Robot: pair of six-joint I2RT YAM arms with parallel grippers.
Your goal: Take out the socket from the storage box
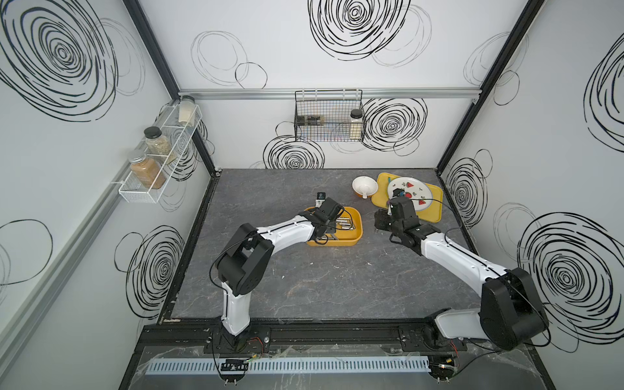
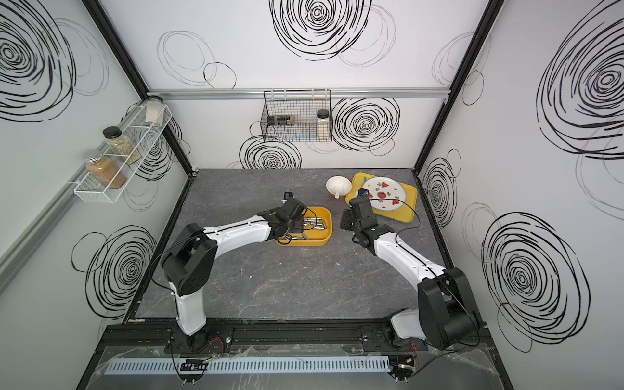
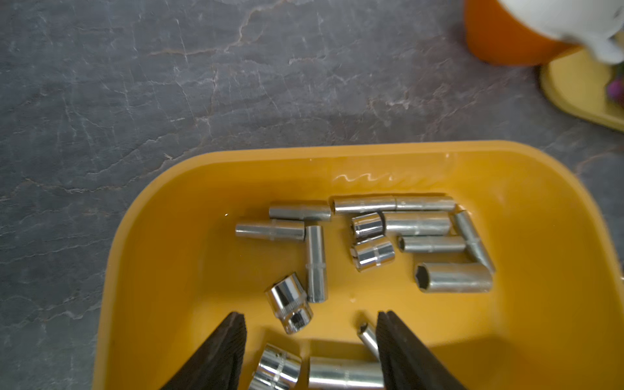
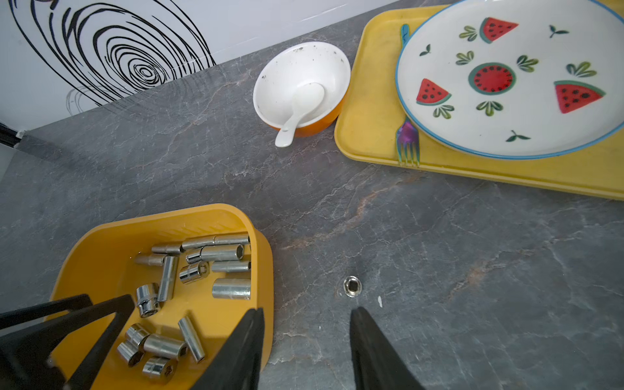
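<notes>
The yellow storage box (image 3: 162, 273) holds several silver sockets of differing lengths and widths, lying on their sides. My left gripper hangs over the box, its fingers parted above the sockets, with none seen lifted between them; a wider socket (image 3: 286, 295) lies just beyond them. My right gripper stands open over the table just right of the box. On the table below it a small silver socket (image 4: 352, 286) sits outside the box.
A white-and-orange bowl with a spoon (image 4: 266, 84) stands behind the box. A yellow tray (image 4: 370, 130) with a plate and fork is at the back right. The front and left of the table are clear. Wire racks with jars hang on the walls.
</notes>
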